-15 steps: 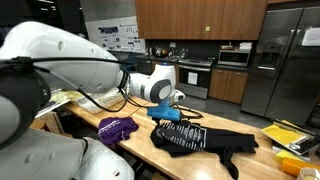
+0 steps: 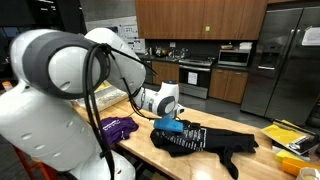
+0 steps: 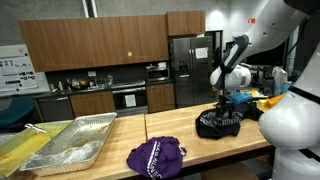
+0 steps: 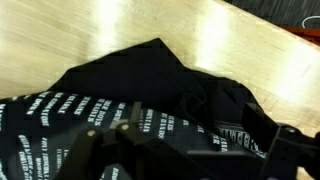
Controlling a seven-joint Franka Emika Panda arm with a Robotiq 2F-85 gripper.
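Note:
A black garment (image 4: 110, 72) with rows of white lettering lies spread and rumpled on the wooden table. In the first exterior view the black garment (image 2: 225, 137) stretches right from beneath my gripper (image 2: 168, 124). Seen from the other side, the gripper (image 3: 222, 98) hangs over the same dark cloth (image 3: 212, 127). From the wrist, my gripper stands open above the lettered part and a folded black edge, its dark fingers (image 4: 125, 140) apart. No cloth is visibly held; whether the tips touch it I cannot tell.
A purple cloth (image 2: 116, 130) lies near the table's front edge, left of the garment. Foil trays (image 3: 72, 142) sit at the near left end in the second exterior view. Yellow items (image 2: 285, 138) occupy the right side. Bare table (image 2: 150, 152) shows in front.
The arm has bent, its elbow shifting right, and the gripper has come down slightly towards the garment. The garment and purple cloth look unchanged.

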